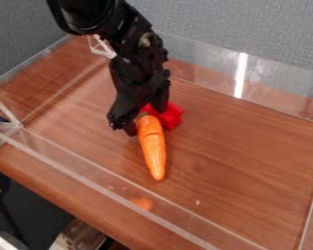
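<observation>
An orange toy carrot (pixel 154 149) points toward the front of the wooden table, its top end up at the fingers of my black gripper (pixel 134 119). The fingers surround that top end; whether they are closed on it is hard to tell. A red object (pixel 170 114) sits just behind the carrot, partly hidden by the gripper.
Clear plastic walls (pixel 243 73) border the wooden table (pixel 250 166). The table's right side is bare. At the left edge, outside the wall, lie some small items, and a dark area is at the lower left.
</observation>
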